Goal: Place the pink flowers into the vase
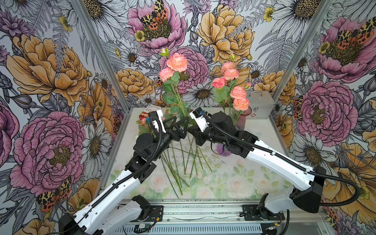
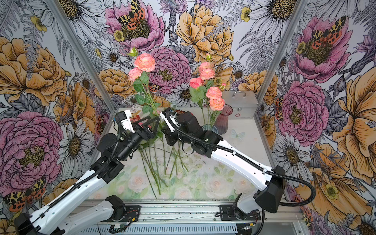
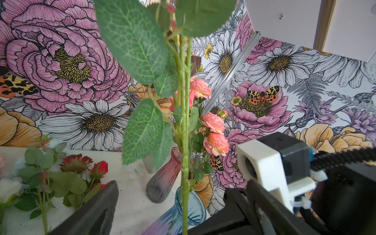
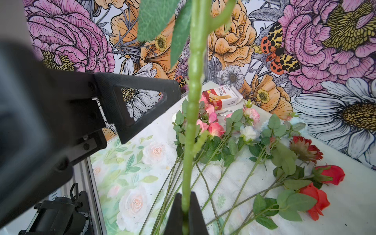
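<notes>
Upright in the middle is a stem of pink flowers, with a second bloom and a bud. My right gripper is shut on its green stem. The left gripper stands open, its fingers spread on either side of the stem in its own view, not visibly touching it. A blue and purple glass vase sits behind the right arm, which hides most of it from above. Other pink flowers stand in that vase.
Loose red, white and pink flowers lie at the left with their stems across the table. A tall reddish vase and a metal case stand at the back right. A small box lies at the back left.
</notes>
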